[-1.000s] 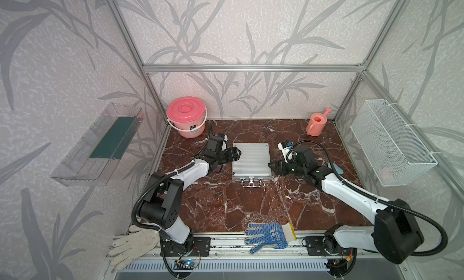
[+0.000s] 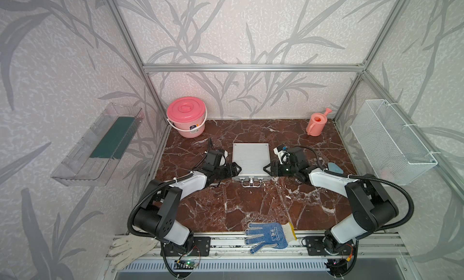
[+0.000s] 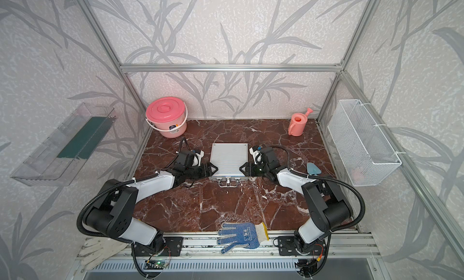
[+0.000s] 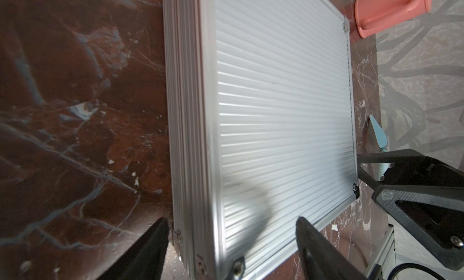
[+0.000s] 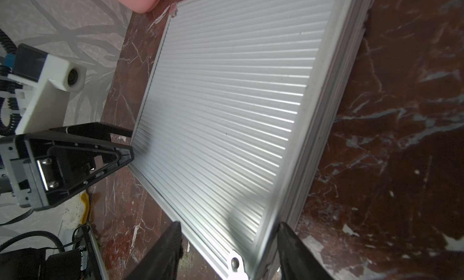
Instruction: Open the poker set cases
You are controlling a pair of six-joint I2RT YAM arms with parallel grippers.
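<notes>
A silver ribbed case (image 2: 251, 156) lies flat at the table's middle, its lid down, with a handle (image 2: 251, 183) and latches along the front side. At the case's front left corner is my left gripper (image 2: 235, 169); its fingers (image 4: 316, 251) stand apart around that corner in the left wrist view. My right gripper (image 2: 271, 169) is at the front right corner, and its fingers (image 5: 302, 255) stand apart there too, one over the lid and one past the side. Whether the fingers touch the case, I cannot tell. The handle is out of sight in both wrist views.
A pink lidded bucket (image 2: 187, 116) stands at the back left, and a pink watering can (image 2: 316, 124) at the back right. Behind my right arm lies a light-blue object (image 2: 335, 168). A blue glove (image 2: 268, 235) rests at the front edge. Table between case and glove is free.
My left gripper has come forward along the case's left side to its front corner. The right gripper has moved slightly left, onto the front right corner. The case has stayed put.
</notes>
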